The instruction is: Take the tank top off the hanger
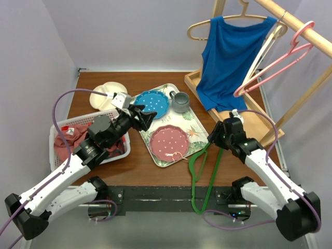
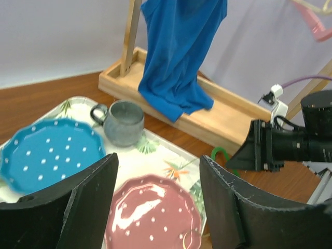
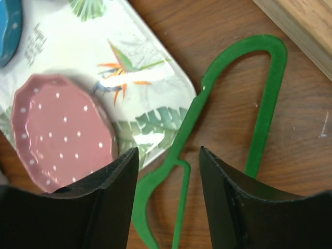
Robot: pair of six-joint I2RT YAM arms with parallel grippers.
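The blue tank top (image 1: 234,57) hangs on a beige hanger (image 1: 198,27) from the wooden rack at the back right. Its lower part also shows in the left wrist view, where the tank top (image 2: 176,57) drapes over the rack's base. My left gripper (image 1: 143,118) is open and empty above the tray, well left of the tank top. Below the tank top, my right gripper (image 1: 212,139) hovers near a green hanger (image 1: 193,168) lying on the table. Its fingers (image 3: 122,181) stand partly apart on either side of the green hanger (image 3: 193,111), not closed on it.
A patterned tray (image 1: 185,116) holds a blue plate (image 1: 155,101), a pink plate (image 1: 169,143) and a grey mug (image 1: 180,102). A white basket (image 1: 53,148) with reddish cloth stands at left. A pink hanger (image 1: 277,67) hangs on the rack's rod (image 1: 290,19).
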